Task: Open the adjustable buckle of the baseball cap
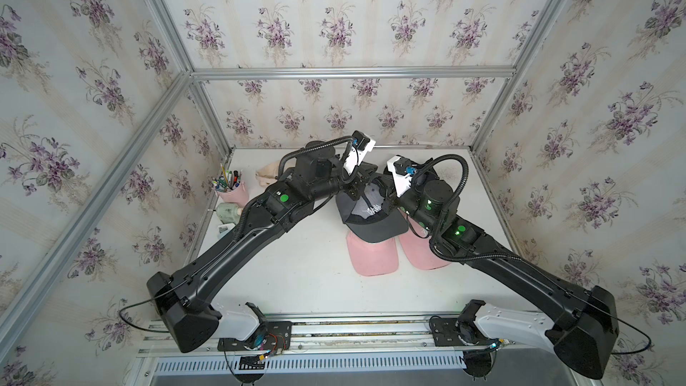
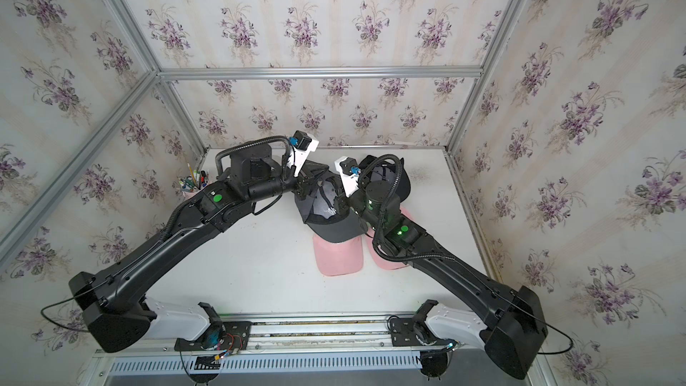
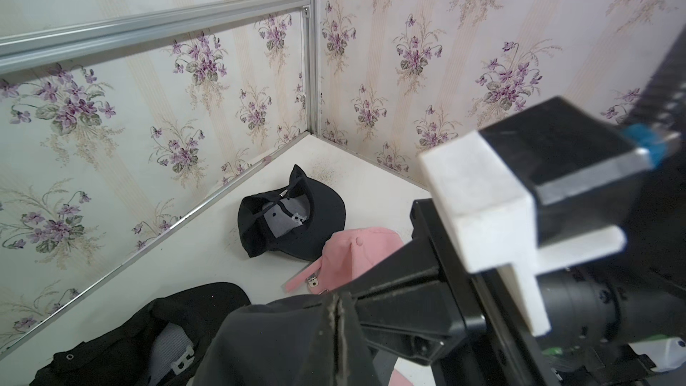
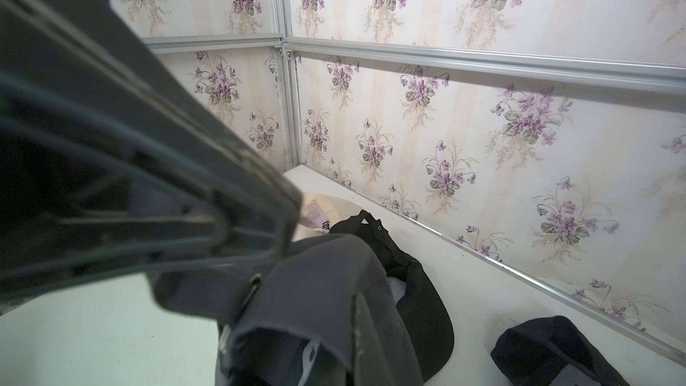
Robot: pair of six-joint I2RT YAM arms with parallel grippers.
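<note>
A dark grey baseball cap (image 1: 375,228) is tilted between my two arms, its inner side and brim facing the front in the top views. In the right wrist view its back strap hangs beside a small metal buckle (image 4: 254,282). My right gripper is shut at the cap's back edge, with the grey fabric running in between its fingers. My left gripper is shut with nothing visible between its fingers. Close to the strap, a finger of the left gripper looms above the cloth. The buckle's exact state is too blurred to tell.
Two pink caps (image 1: 373,261) lie under and beside the grey one. Black caps (image 3: 300,214) lie farther back, and a beige cap (image 4: 318,211) is behind. At the left stands a pink pen cup (image 1: 232,189). The table's front left is clear.
</note>
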